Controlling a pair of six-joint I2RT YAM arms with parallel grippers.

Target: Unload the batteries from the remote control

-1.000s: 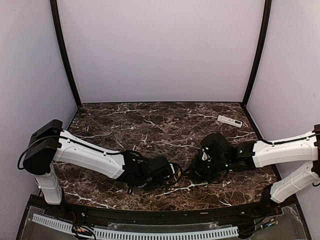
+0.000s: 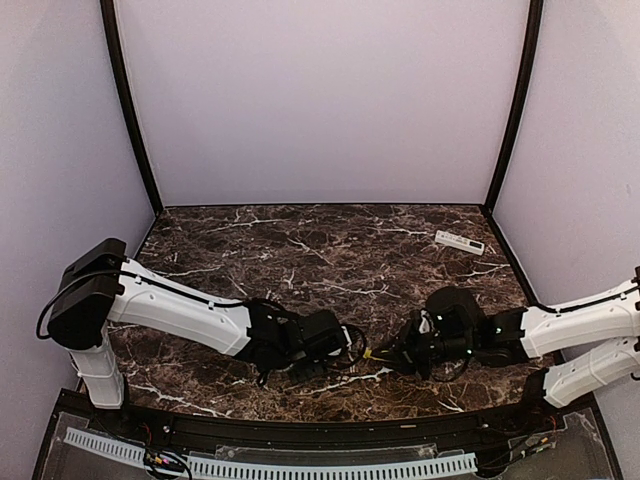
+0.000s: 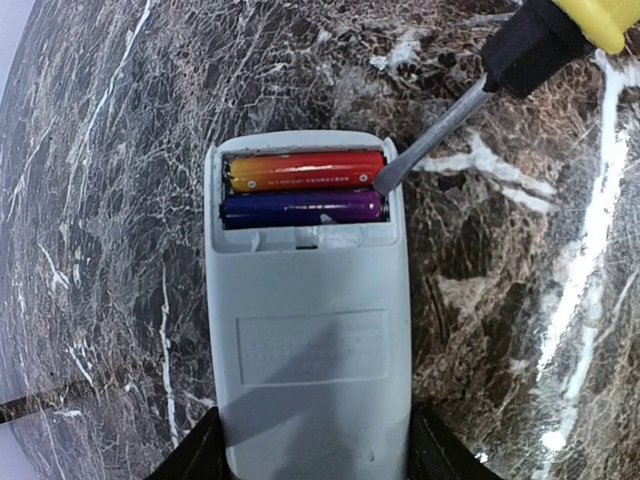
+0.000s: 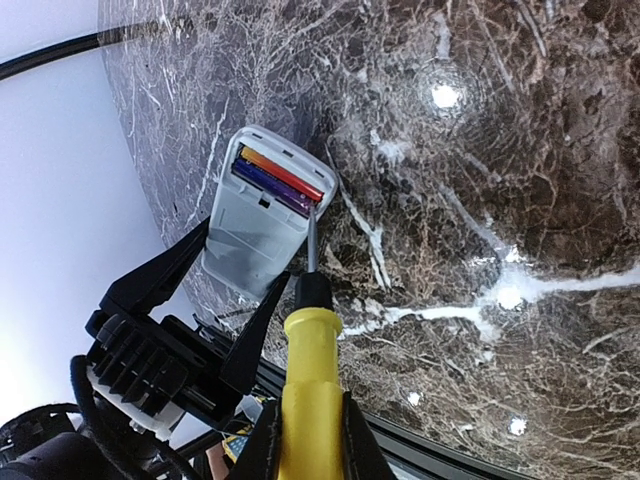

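Note:
In the left wrist view the white remote control point(image 3: 310, 285) lies back side up with its battery bay uncovered. Two batteries sit side by side in the bay: an orange-red battery point(image 3: 310, 170) and a purple-blue battery point(image 3: 295, 208). My left gripper is shut on the remote's lower end, one finger at each side. My right gripper is shut on the yellow handle of a screwdriver point(image 4: 312, 375). The screwdriver's metal tip reaches the right end of the bay, at the batteries' ends; whether it touches them I cannot tell.
A white rectangular object point(image 2: 460, 242) lies at the far right of the marble table point(image 2: 300, 235). The back and middle of the table are clear. The two arms nearly meet near the front edge.
My right arm has shifted right and slightly toward the front, with more of the yellow handle showing now. The left arm has hardly moved.

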